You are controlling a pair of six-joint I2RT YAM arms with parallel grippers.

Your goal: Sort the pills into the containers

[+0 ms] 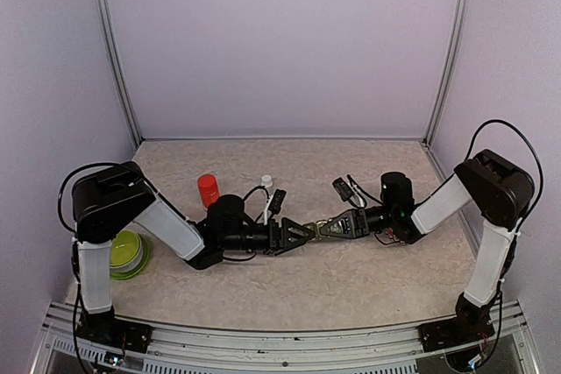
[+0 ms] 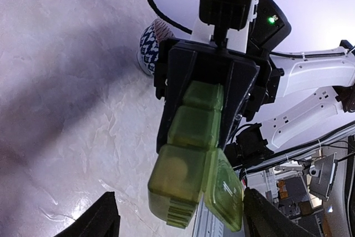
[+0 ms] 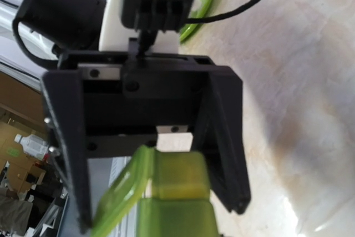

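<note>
A translucent green pill box (image 2: 191, 131) with several compartments is held above the table between the two arms. My right gripper (image 1: 337, 227) is shut on one end of it. The compartment nearest my left hand has its lid (image 2: 224, 190) swung open to the side, and orange-yellow shows dimly through the green plastic. My left gripper stands part open, its fingers (image 3: 227, 154) apart on either side of that end of the box. Whether either finger touches the lid, I cannot tell.
A red bottle (image 1: 208, 188) and a small white bottle (image 1: 266, 181) stand behind the left arm. Stacked green bowls (image 1: 125, 247) sit at the left. A blue-and-white patterned cup (image 2: 148, 48) stands beyond the right gripper. The table's front is clear.
</note>
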